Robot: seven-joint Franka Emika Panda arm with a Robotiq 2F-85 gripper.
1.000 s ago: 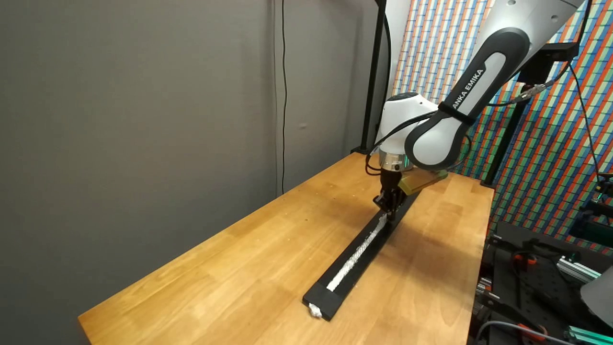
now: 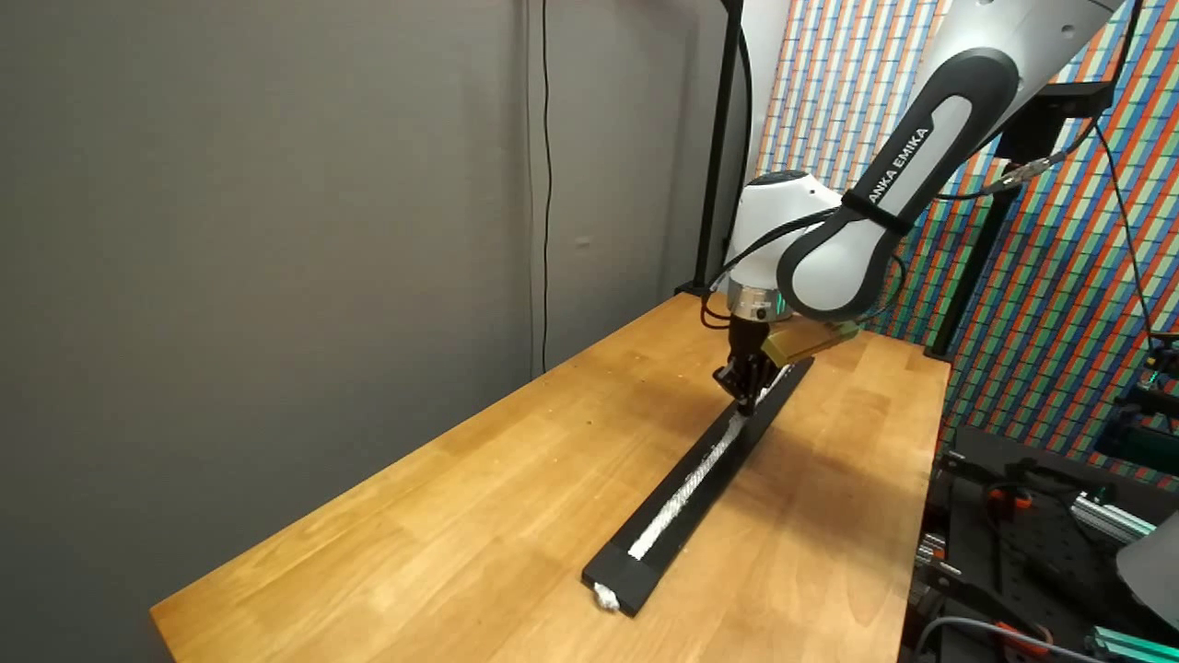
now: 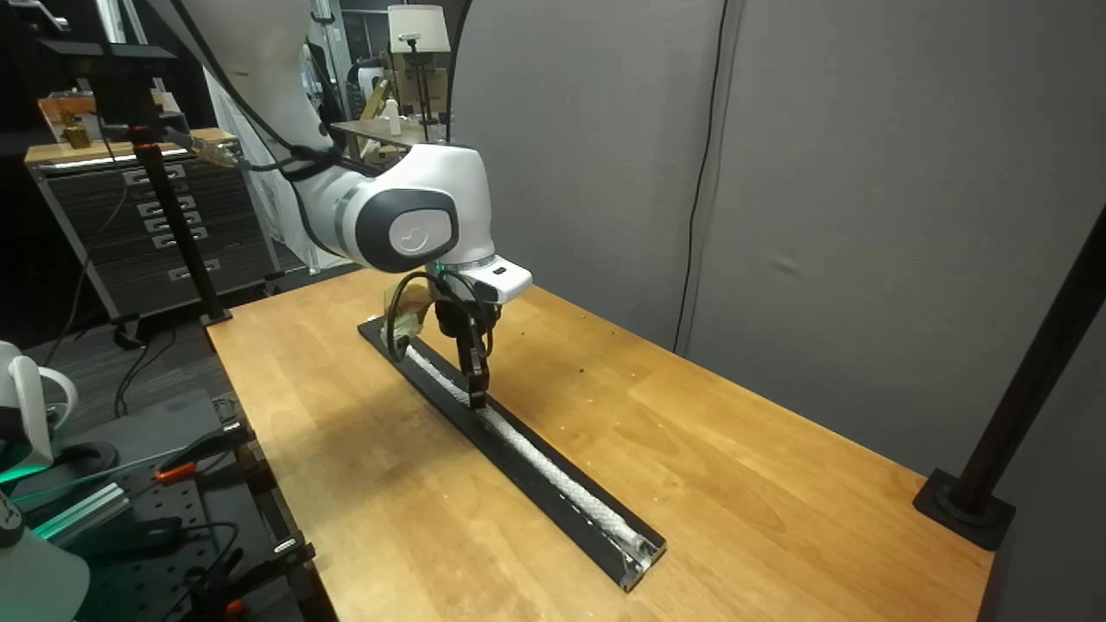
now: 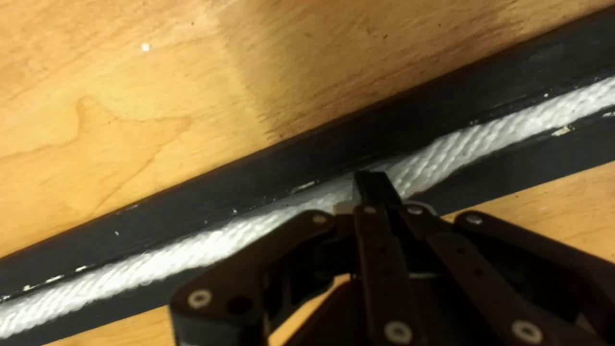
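A long black channel (image 2: 615, 549) lies across the wooden table, and a white braided rope (image 2: 686, 493) runs along its groove. In exterior view 2 the rope (image 3: 568, 485) shows along most of the channel (image 3: 446, 413). My gripper (image 2: 746, 410) points down at about the middle of the channel, its tips at the rope. Seen from the wrist, the gripper is shut, its fingertips together over the rope (image 4: 426, 167) and hiding a short stretch of it. Nothing shows clearly between the fingers.
The wooden table (image 3: 726, 466) is bare on both sides of the channel. A black post (image 3: 1011, 415) stands at its far right in exterior view 2. Beside the table is a dark cart (image 2: 1028, 552) with tools.
My gripper has risen slightly and shifted a little to the left in exterior view 1. The channel's near end has not moved.
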